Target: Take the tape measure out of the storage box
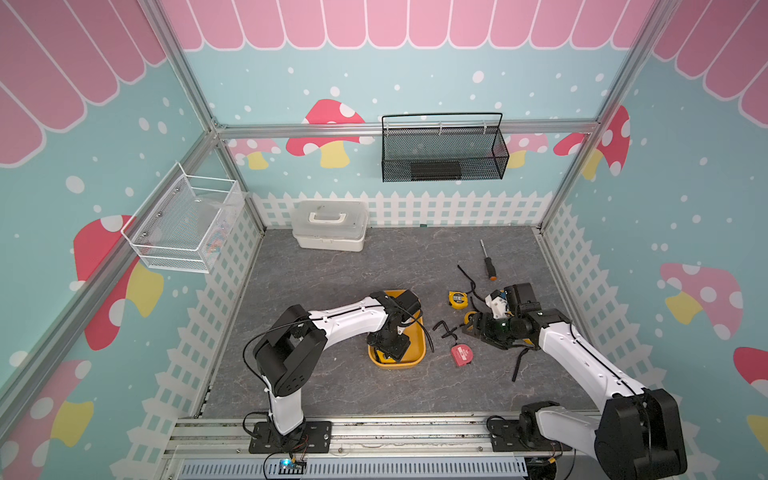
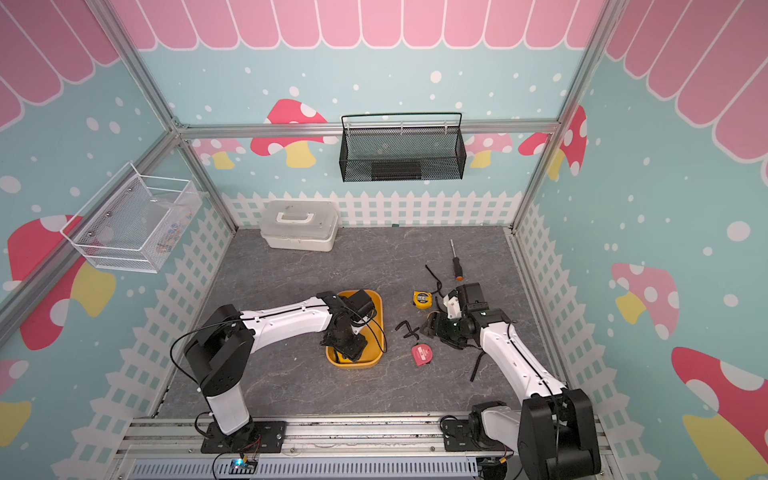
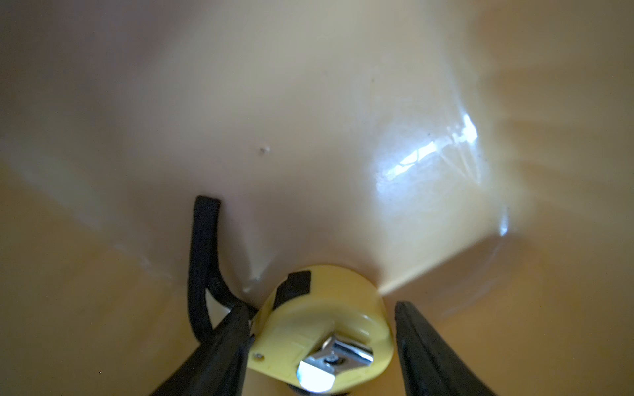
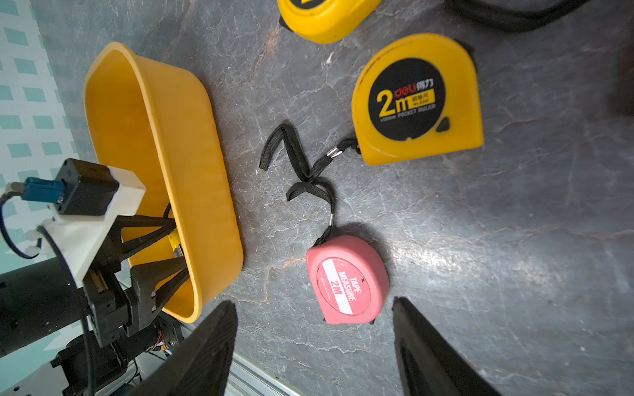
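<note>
Inside the yellow storage box (image 4: 198,198), a yellow tape measure (image 3: 323,316) with a metal clip and a black strap (image 3: 204,264) lies against the wall at one end. My left gripper reaches down into the box, its fingers on either side of this tape measure. The fingers are part open; in the left wrist view, both fingertips are close to its sides, and firm contact cannot be told. Over the table to the right of the box, my right gripper stands open with nothing between its fingers.
On the table by the right gripper lie a pink tape measure (image 4: 346,280), a yellow tape measure (image 4: 416,99) and another yellow one (image 4: 327,16). A screwdriver (image 1: 489,262) lies farther back. A lidded white case (image 1: 329,225) stands at the back left.
</note>
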